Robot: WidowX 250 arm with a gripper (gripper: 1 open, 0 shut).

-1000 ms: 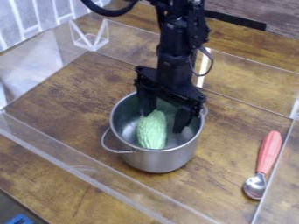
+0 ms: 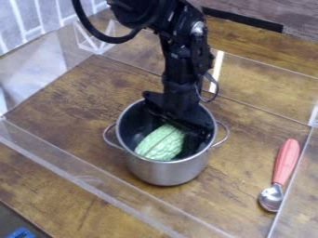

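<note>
A steel pot (image 2: 168,170) with side handles stands on the wooden table. Inside it lies a pale green bitter melon (image 2: 158,143), tilted lengthwise. The black arm comes down from the top, and its gripper (image 2: 180,123) is low inside the pot, over and beside the bitter melon's back part. The fingers are dark against the dark interior, so whether they are open or shut on the bitter melon cannot be told.
An ice-cream scoop with a pink handle (image 2: 284,166) lies at the right. Clear panels edge the wooden table (image 2: 69,107), whose left part is free. A blue object (image 2: 15,232) shows at the bottom left corner.
The gripper has moved down and slightly left, deeper into the pot. The pot sits slightly differently, and the bitter melon now lies more diagonally and is more covered by the gripper.
</note>
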